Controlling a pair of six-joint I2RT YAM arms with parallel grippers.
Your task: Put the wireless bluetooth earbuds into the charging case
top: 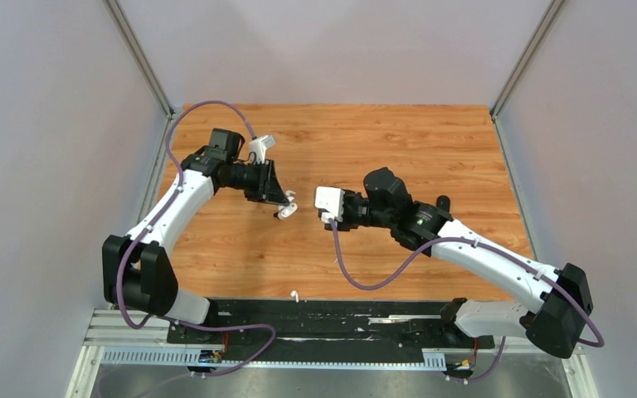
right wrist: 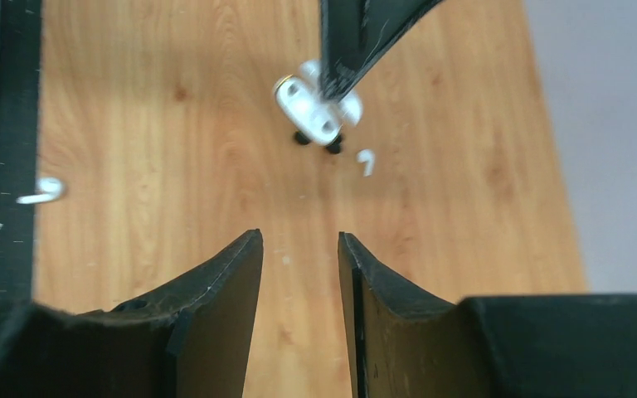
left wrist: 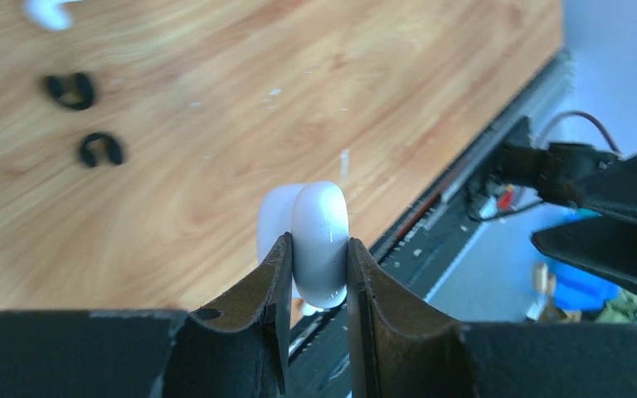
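Observation:
My left gripper (top: 282,204) is shut on the white charging case (top: 288,211), held above the table; in the left wrist view the case (left wrist: 319,245) fills the fingertips, and in the right wrist view it (right wrist: 311,112) hangs beneath the left fingers. My right gripper is open and empty, to the right of the case in the top view. A white earbud (top: 294,294) lies by the table's front edge, also in the right wrist view (right wrist: 48,189). Another small white piece (right wrist: 367,159) lies on the table beyond the case.
Small black pieces (left wrist: 70,91) lie on the wood beneath the arms. A dark oblong object (top: 443,202) sits at the right behind the right arm. The back of the table (top: 340,133) is clear.

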